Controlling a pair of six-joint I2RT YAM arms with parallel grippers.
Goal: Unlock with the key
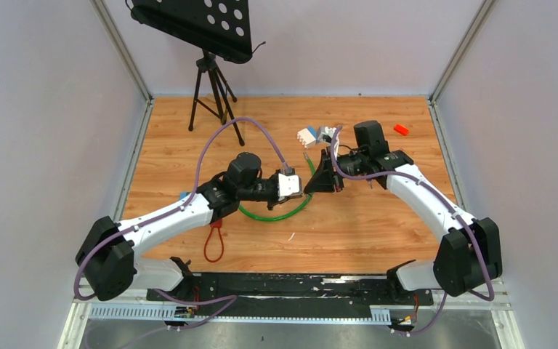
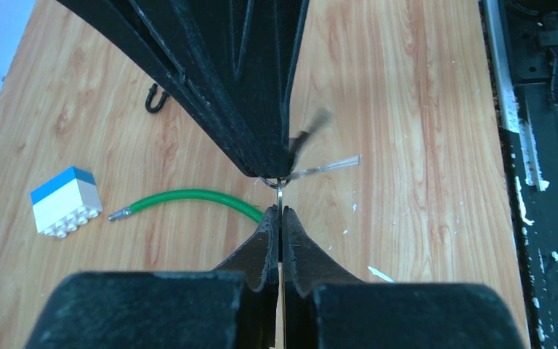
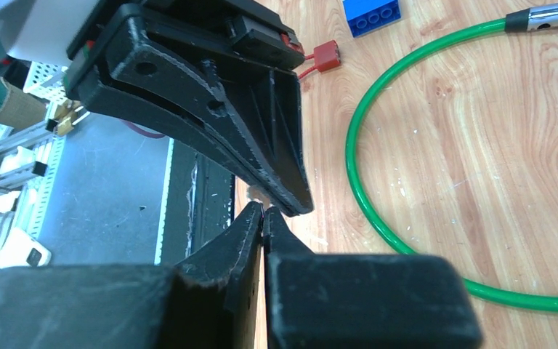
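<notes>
My left gripper and my right gripper meet tip to tip above the middle of the table. In the left wrist view, the left fingers are shut, with a thin upright metal strip, seemingly the key, standing out from between their tips. A small metal ring and a blurred, swinging silver piece hang at the right gripper's tips, just above. The right fingers lie close together in the right wrist view; whether they grip the ring cannot be told. The lock is the metal cylinder at the end of the green cable on the table.
The green cable curves on the table below the grippers. Around lie a white-and-blue block, a black U-shaped piece, a red-looped tag and a red block. A black stand rises behind.
</notes>
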